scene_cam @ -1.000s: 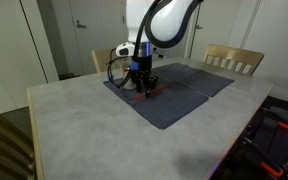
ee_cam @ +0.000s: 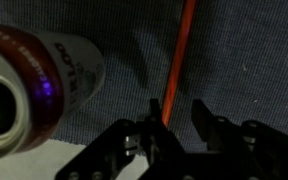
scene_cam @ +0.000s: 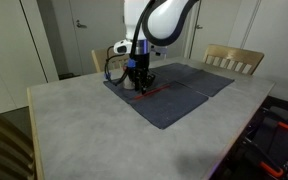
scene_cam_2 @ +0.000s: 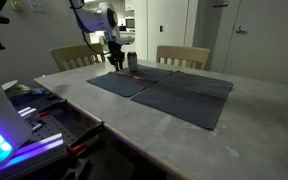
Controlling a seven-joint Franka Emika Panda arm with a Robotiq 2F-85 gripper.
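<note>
A thin red stick (ee_cam: 181, 45) lies on the dark cloth and runs down between the fingertips in the wrist view. My gripper has its fingers apart around the stick's near end, with a gap on the right-hand side. In exterior view 1 the gripper (scene_cam: 141, 90) is low over the cloth at the left end of the red stick (scene_cam: 152, 91). A drink can (ee_cam: 59, 75) stands close to the left of the fingers in the wrist view. Exterior view 2 shows the can (scene_cam_2: 133, 62) upright beside the gripper (scene_cam_2: 117, 68).
The dark cloth (scene_cam: 174, 108) covers part of the pale table (scene_cam: 89, 125). Another dark mat (scene_cam_2: 189, 95) lies farther along, empty. Chairs (scene_cam_2: 184, 55) stand around the table. Much of the table is bare.
The gripper has shifted slightly to the left in exterior view 1, staying low near the stick's end. The stick shows no clear movement.
</note>
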